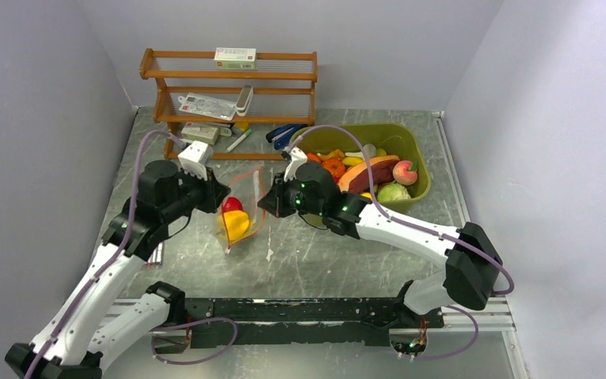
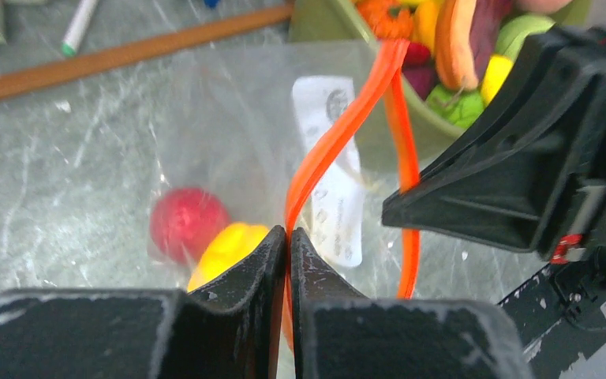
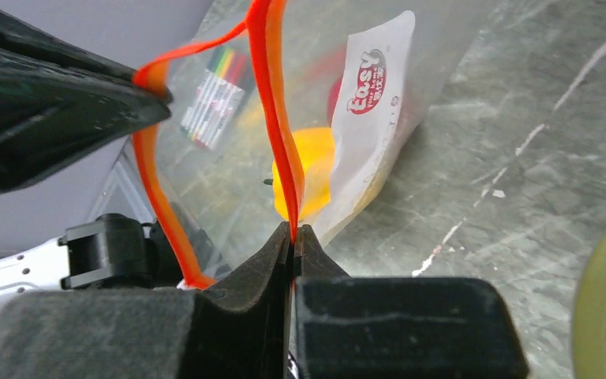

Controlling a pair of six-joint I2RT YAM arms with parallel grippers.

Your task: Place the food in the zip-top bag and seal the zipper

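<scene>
A clear zip top bag with an orange-red rim (image 1: 244, 176) hangs between my two grippers, its mouth spread apart. Inside it lie a red food piece (image 2: 188, 224) and a yellow one (image 1: 237, 224). My left gripper is shut on one side of the orange rim, seen running between its fingertips in the left wrist view. The opposite side of the rim is pinched by my right gripper, also shut. A white printed label (image 3: 376, 79) shows on the bag's wall.
A green basket (image 1: 414, 136) full of toy fruit and vegetables stands close behind the right gripper. At the back is a wooden rack (image 1: 233, 75) with boxes and tools. The front table area is clear.
</scene>
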